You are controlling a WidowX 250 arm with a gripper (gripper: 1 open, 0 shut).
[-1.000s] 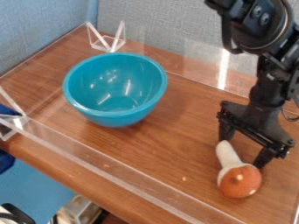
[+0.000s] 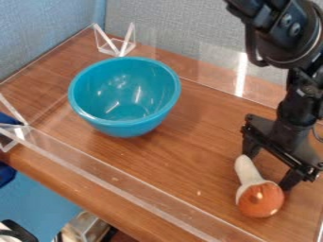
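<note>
A white-and-orange object (image 2: 259, 197), with a pale stem and a round orange end, lies on the wooden table toward the lower right. The black gripper (image 2: 269, 159) hangs low at the right with its fingers open on either side, just over and behind the object's pale end. Whether the fingers touch it I cannot tell. A turquoise bowl (image 2: 124, 95) stands empty on the upper left of the table.
The middle of the table (image 2: 151, 165) is bare wood, with clear plastic panels along its edges. Clear plastic triangular brackets mark the left side. Grey padded walls stand behind and at the left.
The gripper has shifted very slightly down toward the orange-ended object. The object and bowl look essentially unmoved.
</note>
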